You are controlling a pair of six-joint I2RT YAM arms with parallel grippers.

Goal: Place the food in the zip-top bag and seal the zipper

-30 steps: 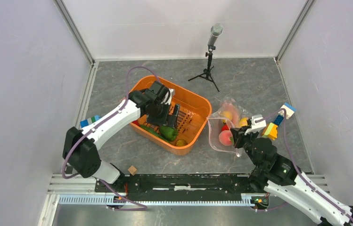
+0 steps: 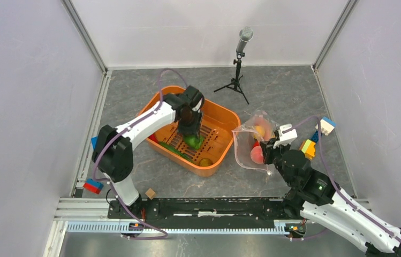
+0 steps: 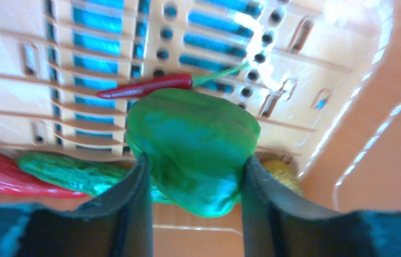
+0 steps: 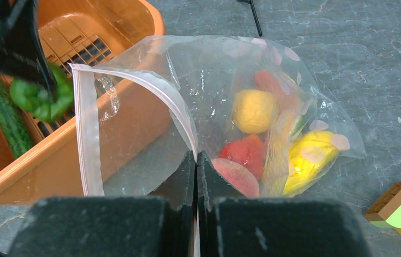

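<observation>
In the orange basket [image 2: 219,115], my left gripper is around a green bell pepper [image 3: 193,134], fingertips at its sides; whether it grips firmly is unclear. A red chili [image 3: 144,85], a cucumber [image 4: 10,118], a larger red pepper [image 3: 0,171] and a yellowish round item [image 3: 284,176] lie nearby. The clear zip bag [image 4: 182,64] stands open right of the basket, holding yellow [image 4: 254,110], red [image 4: 241,155] and pink food. My right gripper is shut on the bag's zipper edge.
A microphone stand [image 2: 235,80] stands behind the basket. Toy blocks [image 2: 309,149] sit right of the bag, others [image 2: 93,186] left of the basket, and a small wooden block [image 2: 150,193] at the front. Floor behind the basket is clear except for the microphone stand.
The left arm's elbow has moved up and right, and its gripper has turned more downward over the green pepper. The right arm has shifted slightly.
</observation>
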